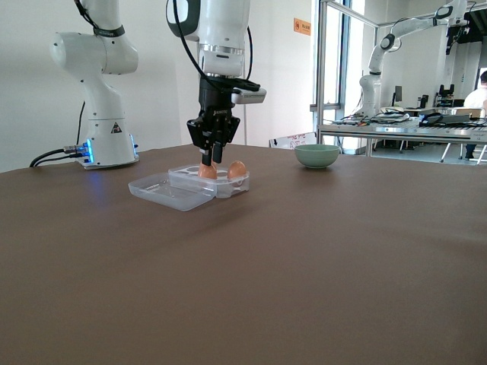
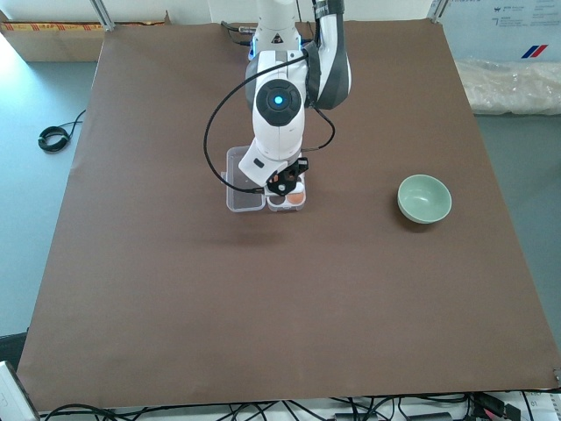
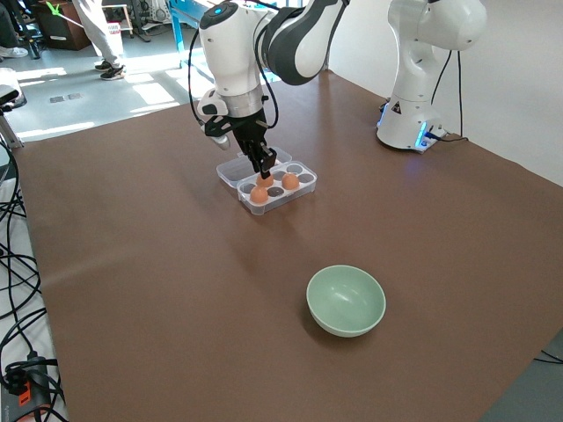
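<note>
My black gripper (image 1: pixel 211 158) (image 3: pixel 265 173) points straight down over an open clear plastic egg box (image 1: pixel 181 196) (image 3: pixel 303 176), its fingertips at one of the brown eggs (image 1: pixel 237 170) (image 3: pixel 259 195). Whether the fingers are closed on that egg cannot be made out. Several eggs sit in the holed tray, and the lid lies folded out beside it. In the left view the arm hides much of the box (image 2: pixel 245 200). A pale green bowl (image 2: pixel 423 199) (image 1: pixel 316 155) (image 3: pixel 346 301) stands empty, apart from the box.
The brown tabletop (image 2: pixel 289 298) is otherwise mostly bare, with wide free room around box and bowl. My white robot base (image 3: pixel 403 123) stands at the table's edge. Cables (image 2: pixel 96 412) run outside the table edge.
</note>
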